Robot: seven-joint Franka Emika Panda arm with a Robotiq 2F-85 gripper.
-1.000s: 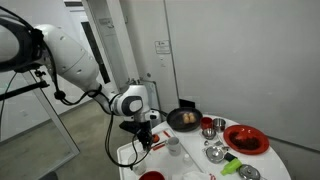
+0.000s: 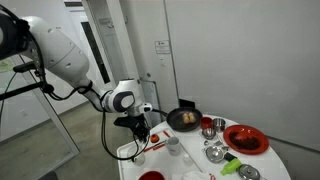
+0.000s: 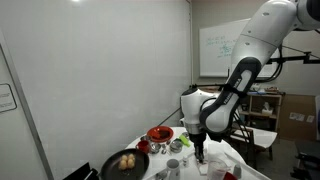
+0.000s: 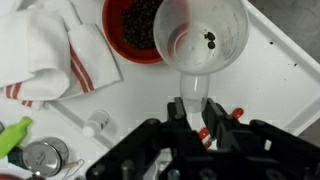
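Note:
In the wrist view my gripper is shut on the short handle of a whitish, see-through scoop (image 4: 205, 40). Its bowl faces the camera, and a few dark specks show inside. Just beside the scoop, partly covered by it, a red bowl (image 4: 137, 44) holds many small dark pieces like beans. Exterior view 1 has the gripper (image 2: 140, 143) low over the near left part of the white table, with the red bowl (image 2: 151, 176) at the bottom edge. From the other side, the gripper (image 3: 199, 155) points down over the table.
A white towel with red stripes (image 4: 50, 60) lies beside the red bowl. Farther off are a green-handled tool (image 4: 12, 137), a metal lid (image 4: 43, 158) and a small white bottle (image 4: 96, 124). A black pan (image 2: 184, 119) and a large red plate (image 2: 246, 139) stand toward the back.
In exterior view 1 the arm's wrist has shifted a little to the left over the last second. The things on the table look unmoved.

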